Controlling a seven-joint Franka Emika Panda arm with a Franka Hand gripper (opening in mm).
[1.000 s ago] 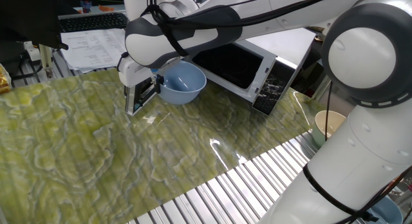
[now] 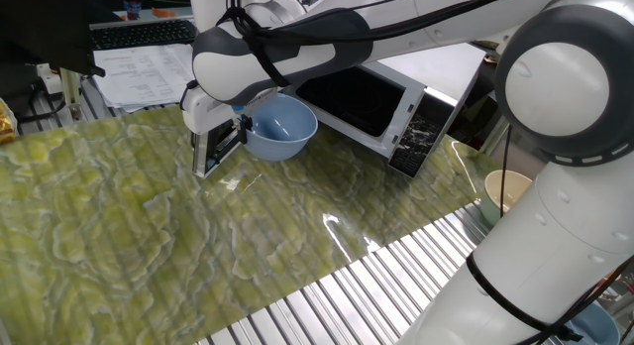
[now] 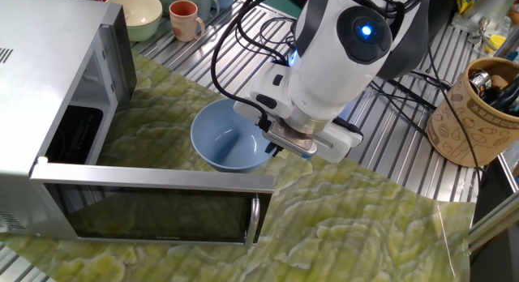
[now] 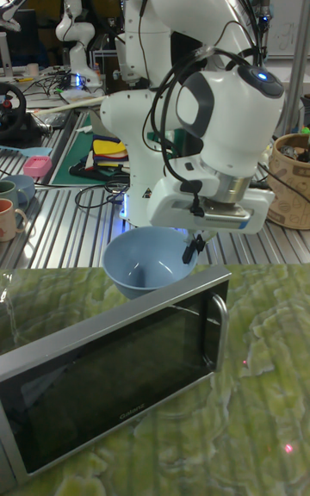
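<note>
A light blue bowl point(image 2: 281, 127) rests near the open microwave point(image 3: 57, 79), on the inner side of its door point(image 3: 154, 209). My gripper point(image 3: 274, 149) is at the bowl's rim, on the side away from the microwave's cavity. In the third exterior view, its dark fingertips point(image 4: 189, 251) sit close together against the right edge of the bowl point(image 4: 138, 252). Whether the rim is between them or just beside them cannot be made out. The door hides the bowl's underside in that view.
The open door and its handle point(image 3: 255, 220) stand close to my hand. Mugs point(image 3: 186, 21) and a cream bowl point(image 3: 139, 14) are at the back, and a tool pot point(image 3: 458, 120) is to the side. Much of the green marbled sheet point(image 2: 109, 226) is bare.
</note>
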